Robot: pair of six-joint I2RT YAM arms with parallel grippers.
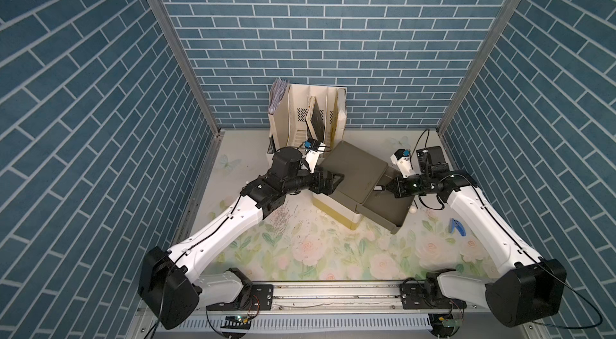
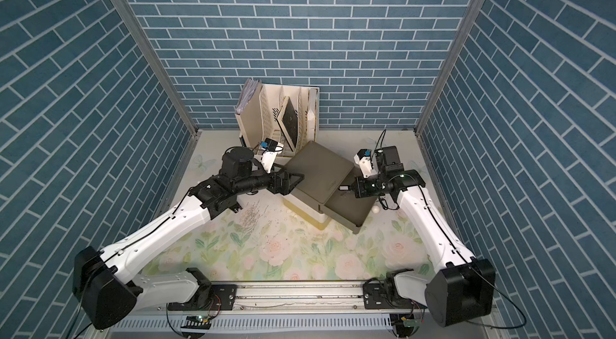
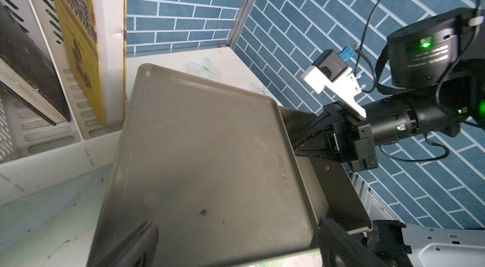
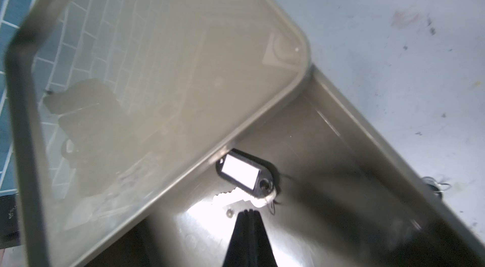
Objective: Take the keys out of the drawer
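In the right wrist view the keys' black tag (image 4: 242, 173) with its white label lies on the drawer floor, close to the edge of the box top. A ring and a bright key show at its lower end. My right gripper is shut, its fingertips together and empty, just below the tag and apart from it. The pulled-out drawer (image 1: 383, 218) is open on the right side of the box (image 1: 354, 172). At the box's left, my left gripper stands open, its fingers either side of the box top.
A white file rack (image 1: 308, 111) with books stands behind the box. A blue clip-like object (image 1: 457, 226) lies on the table at the right. The flowered table front (image 1: 308, 249) is free.
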